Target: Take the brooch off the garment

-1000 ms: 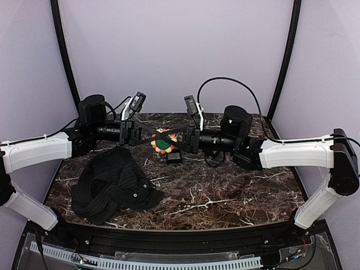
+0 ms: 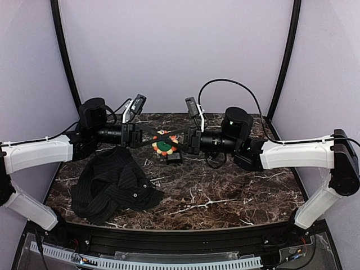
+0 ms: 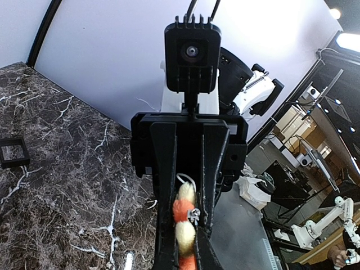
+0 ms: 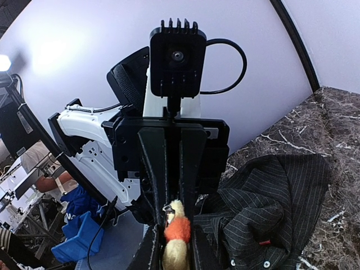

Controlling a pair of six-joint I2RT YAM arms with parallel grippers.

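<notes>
The flower brooch [image 2: 165, 145], green-centred with orange and cream petals, is held in the air at the middle between my two grippers, whose fingers cross over it. My left gripper [image 2: 157, 136] is shut on it; in the left wrist view its fuzzy edge [image 3: 184, 236] and a small metal piece show between the fingers. My right gripper [image 2: 169, 137] is also shut on the brooch, whose edge [image 4: 176, 236] shows with a metal fitting in the right wrist view. The dark pinstriped garment [image 2: 112, 185] lies crumpled at the left of the table, apart from the brooch.
The marble table [image 2: 236, 202] is clear at the front right. A small black square object [image 2: 174, 159] sits behind the middle, below the brooch in the top view. Both arms span the table's width.
Both grippers and the brooch have shifted very slightly down in the top view. The garment has not moved.
</notes>
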